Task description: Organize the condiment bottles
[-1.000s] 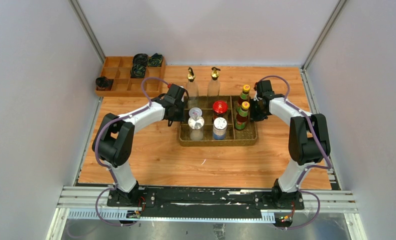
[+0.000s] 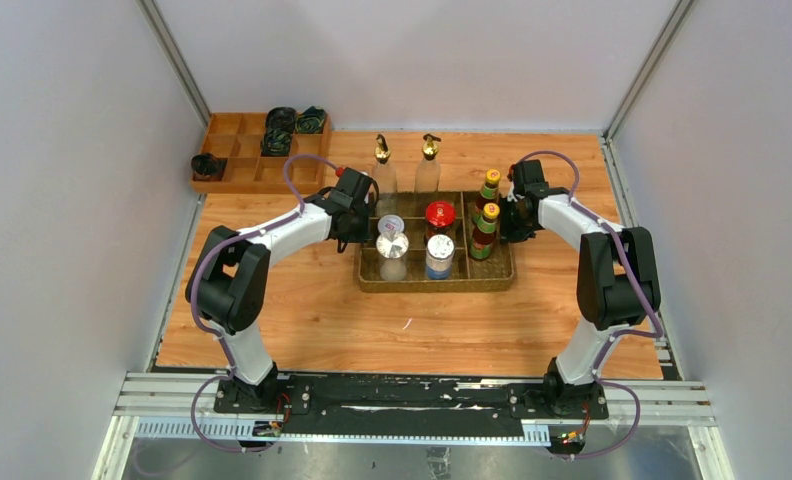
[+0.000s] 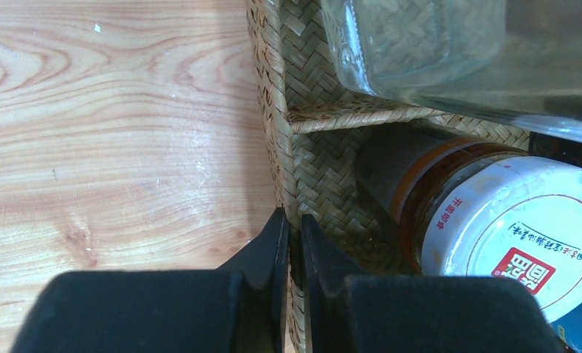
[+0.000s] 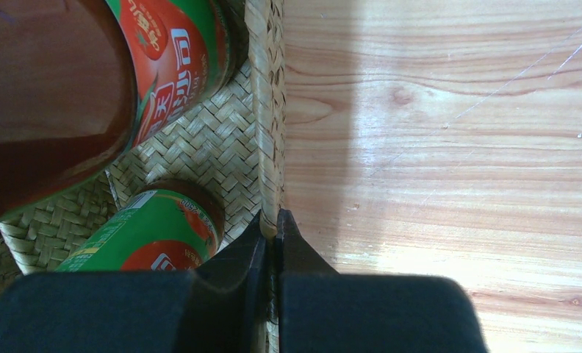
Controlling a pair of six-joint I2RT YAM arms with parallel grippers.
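Observation:
A woven basket [image 2: 372,285] with compartments stands mid-table, filled with condiments. My left gripper is shut on its left rim, one finger on each side of the wall. On the opposite wall, my right gripper is shut on the right rim. Two green-labelled, yellow-capped sauce bottles [image 2: 483,240] stand in the right part. Toward the middle are a red-lidded jar [image 2: 439,215] and a white-lidded jar [image 2: 439,262]. Clear containers [image 2: 393,262] occupy the left side. Two glass pump bottles [image 2: 427,177] rise at the back.
A wooden divided tray [image 2: 249,172] with dark bowls [image 2: 280,130] lies at the back left. Bare table [image 2: 372,335] stretches in front of the basket, with a tiny white scrap on it. Walls enclose the back and sides.

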